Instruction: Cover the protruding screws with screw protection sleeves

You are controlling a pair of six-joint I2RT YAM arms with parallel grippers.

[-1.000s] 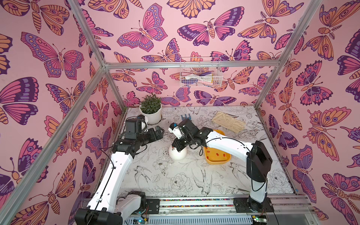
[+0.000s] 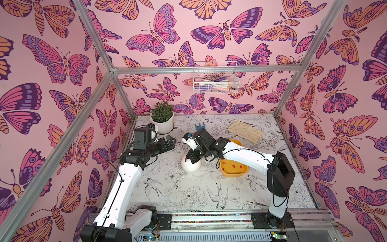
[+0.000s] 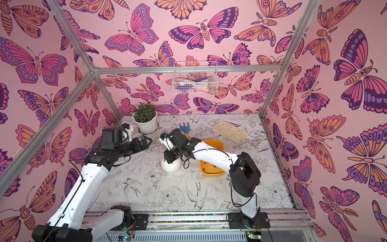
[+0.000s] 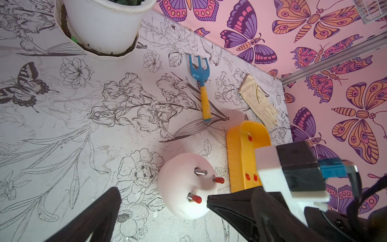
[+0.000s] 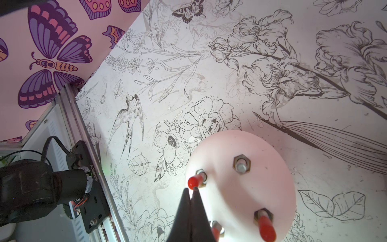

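Observation:
On the table stands a white dome (image 4: 181,177) with metal screws sticking out. In the right wrist view, red sleeves show on several screws: one at the left (image 5: 196,180), one at the lower right (image 5: 266,227), and one partly hidden (image 5: 216,230) behind my fingertips. The far screw (image 5: 241,165) is bare metal. My right gripper is shut at the dome, its tips just below the left red sleeve; nothing shows between them. My left gripper (image 2: 168,143) is open and empty, up and to the left of the dome.
A yellow tray (image 2: 233,174) with loose red sleeves stands right of the dome, under the right arm. Behind lie a blue fork (image 4: 199,72) and beige gloves (image 2: 246,131). A potted plant (image 2: 162,121) stands at the back left. The front table area is clear.
My right gripper and arm have shifted very slightly to the right. The left arm and the dome stay where they were.

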